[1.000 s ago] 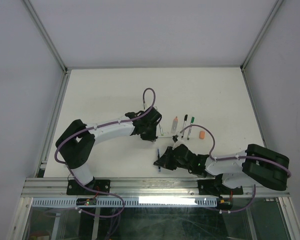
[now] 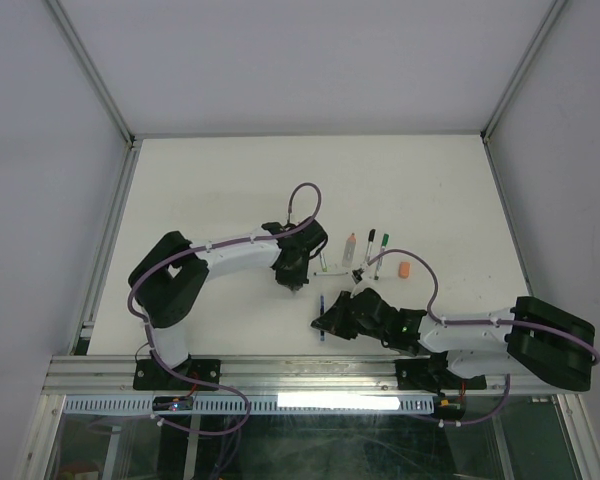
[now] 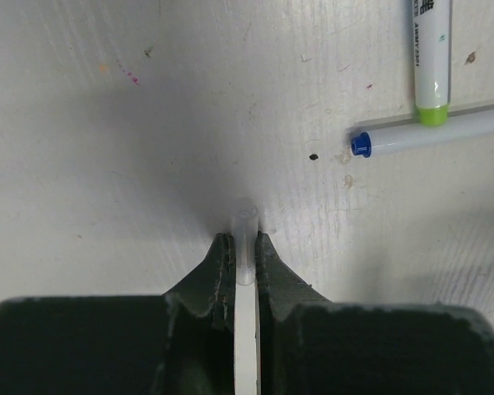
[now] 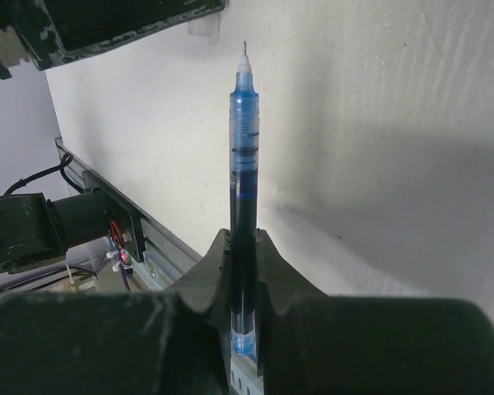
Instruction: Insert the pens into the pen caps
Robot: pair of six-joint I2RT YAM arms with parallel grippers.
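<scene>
In the left wrist view my left gripper is closed around a clear cap (image 3: 245, 222) just above the table (image 3: 132, 181). To its right lie a white marker with a green tip (image 3: 431, 58) and a white pen with a blue end (image 3: 432, 133). My right gripper is shut on a blue pen (image 4: 244, 148), nib forward. In the right wrist view part of the left gripper, with something translucent below it, is at the top left. In the top view the two grippers (image 2: 294, 285) face each other at a short distance.
Several markers (image 2: 369, 247), an orange-capped bottle (image 2: 349, 252) and an orange block (image 2: 404, 270) lie on the right of the table. The back and left of the white table are clear. The front rail borders the workspace.
The left gripper has moved slightly left and toward the front edge. The right gripper with the blue pen has shifted slightly right.
</scene>
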